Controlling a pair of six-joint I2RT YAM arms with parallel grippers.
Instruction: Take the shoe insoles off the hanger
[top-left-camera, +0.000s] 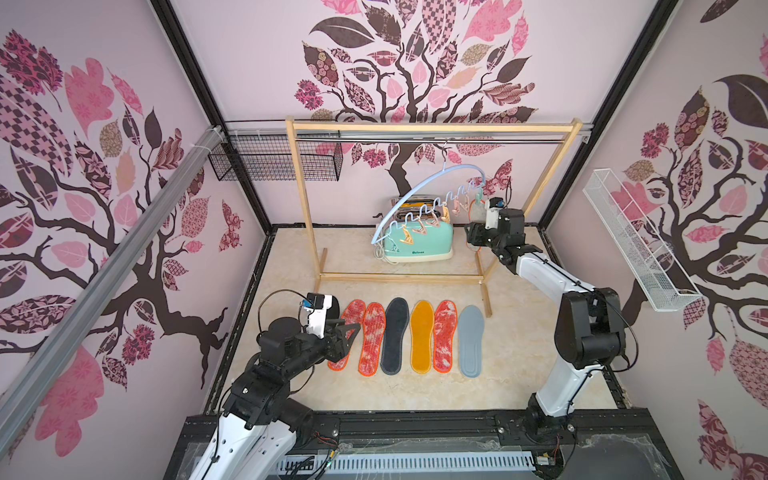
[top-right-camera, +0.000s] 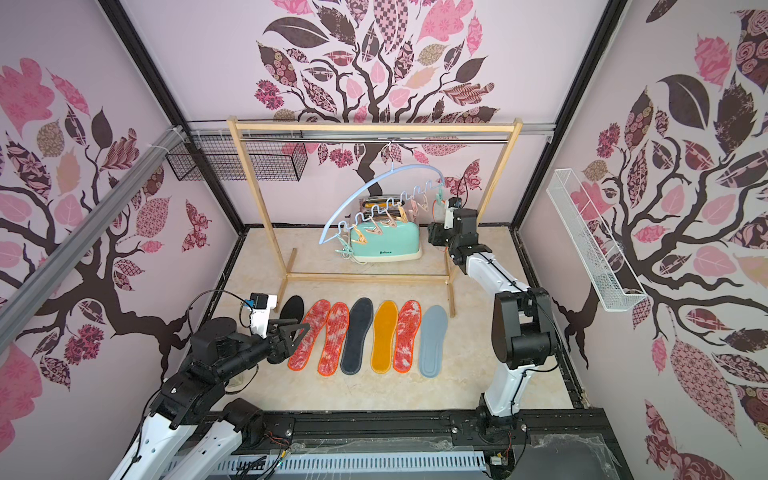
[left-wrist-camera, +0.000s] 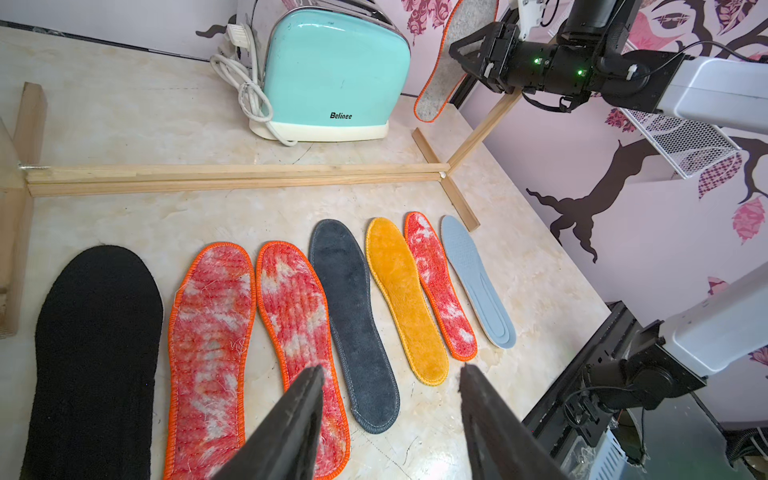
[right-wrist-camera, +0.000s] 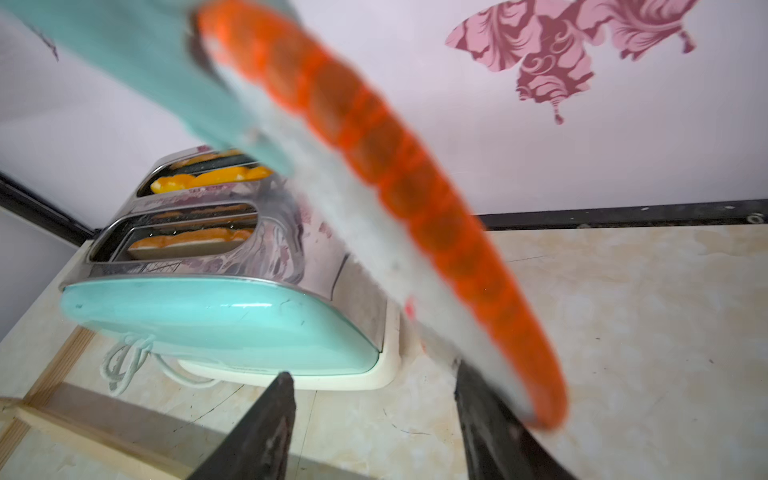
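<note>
A blue arched hanger (top-left-camera: 428, 182) hangs tilted from the rail, its row of clips (top-left-camera: 424, 214) mostly empty. From its right end hangs one grey insole with an orange edge (left-wrist-camera: 460, 60), clipped by a teal clip (right-wrist-camera: 160, 72). My right gripper stands open at this insole, which crosses close in front of its camera at the right finger; whether they touch I cannot tell. Several insoles lie in a row on the floor, among them a black one (left-wrist-camera: 96, 360), a yellow one (left-wrist-camera: 406, 300) and a light-blue one (left-wrist-camera: 478, 280). My left gripper hovers open and empty above the row.
A mint toaster (left-wrist-camera: 332, 76) with a white cord stands behind the rack's wooden crossbar (top-left-camera: 400, 277). A black wire basket (top-left-camera: 276, 157) hangs at the back left, a white one (top-left-camera: 640, 240) on the right wall. Bare floor lies in front of the insoles.
</note>
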